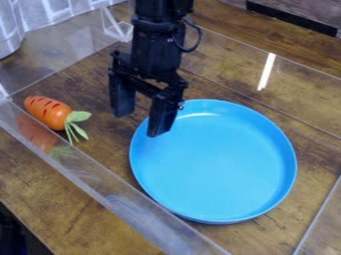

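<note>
My black gripper hangs from the top centre, open, its two fingers spread downward with nothing between them, above the wooden surface at the upper-left edge of a round blue plate. An orange toy carrot with green leaves lies on the wood to the left of the plate, apart from the gripper.
A clear plastic wall runs diagonally along the lower left, and another edge shows at the right. A pale object sits at the top-left corner. Bare wood lies behind and right of the plate.
</note>
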